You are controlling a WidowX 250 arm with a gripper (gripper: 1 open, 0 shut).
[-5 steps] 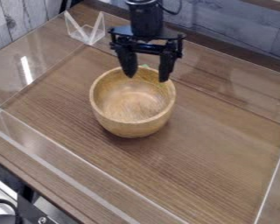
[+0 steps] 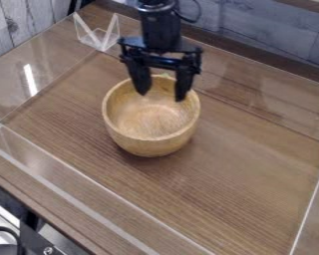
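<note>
A large tan bowl [image 2: 152, 127] sits on the wooden table at the centre. The black gripper [image 2: 162, 76] is over the bowl's back half, its two fingers spread wide apart. The bowl's pale inside shows below it, with nothing clearly visible between the fingers.
A clear plastic object [image 2: 99, 32] stands at the back left, and another clear piece [image 2: 21, 129] lies at the left edge. The wooden table [image 2: 249, 189] is bare to the right and in front. Dark cable shows at the lower left corner.
Over the last second the gripper has shifted slightly, dipping toward the bowl. The bowl looks unmoved.
</note>
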